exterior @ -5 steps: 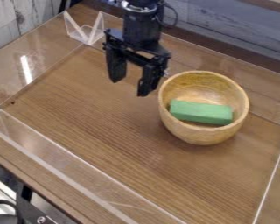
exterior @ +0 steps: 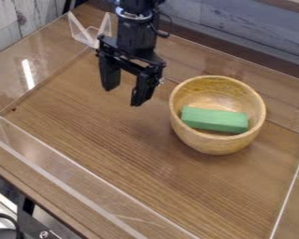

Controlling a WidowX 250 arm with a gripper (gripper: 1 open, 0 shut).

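A black robot arm hangs from the top centre, its gripper [exterior: 127, 82] open above the wooden table at the upper middle, left of a light wooden bowl [exterior: 196, 140]. Nothing shows between the fingers. A green block [exterior: 215, 119] lies inside the bowl, toward its front.
The wooden table [exterior: 127, 177] is clear across the front and left. A clear plastic object [exterior: 90, 28] stands at the back left, behind the arm. A pale wall runs along the back, and a black cable lies at the lower left corner.
The arm and gripper have moved left, away from the bowl. The bowl and green block look unmoved.
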